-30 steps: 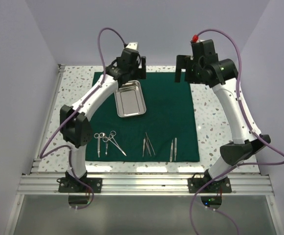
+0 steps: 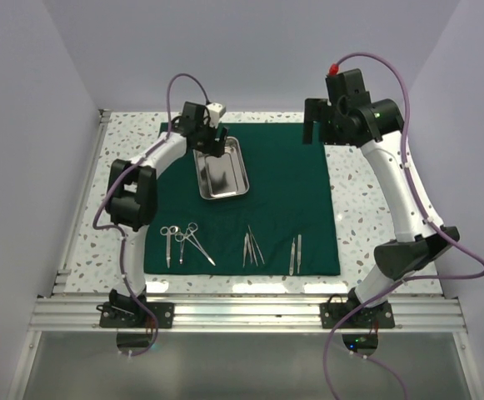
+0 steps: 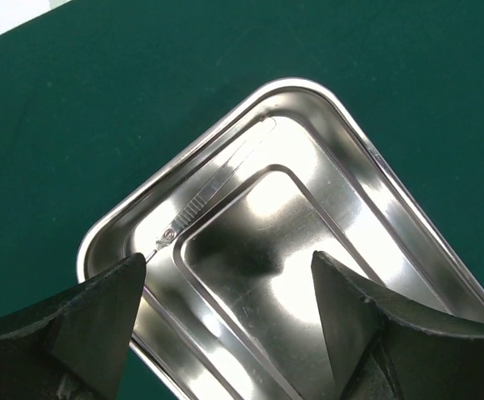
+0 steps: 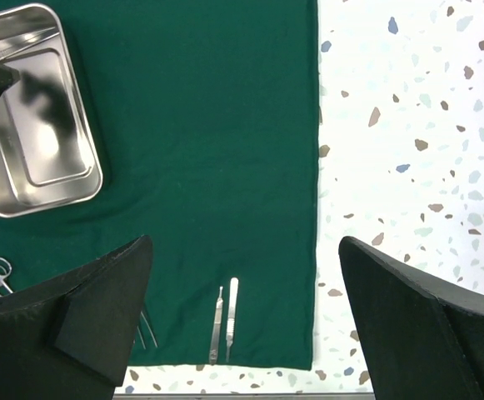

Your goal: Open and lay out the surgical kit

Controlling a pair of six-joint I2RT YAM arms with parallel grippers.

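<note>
A steel tray (image 2: 225, 197) lies on the green cloth, left of centre. Inside it, along its far end, a slim metal instrument with a ridged grip (image 3: 193, 207) rests on the tray floor. My left gripper is over the tray with its fingers well apart and nothing between them; the instrument's lower tip lies close to the left finger (image 3: 108, 308). High over the right part of the cloth, my right gripper stands open and empty.
Along the cloth's front edge lie several ring-handled tools (image 2: 193, 237), slender tweezers (image 2: 246, 248) and two straight handles (image 4: 232, 308). Bare green cloth (image 4: 200, 150) stretches right of the tray. The speckled table (image 4: 408, 183) shows around it.
The left arm has come down and left over the tray's far end. My right arm has barely moved. The tray and the laid-out tools stay where they were.
</note>
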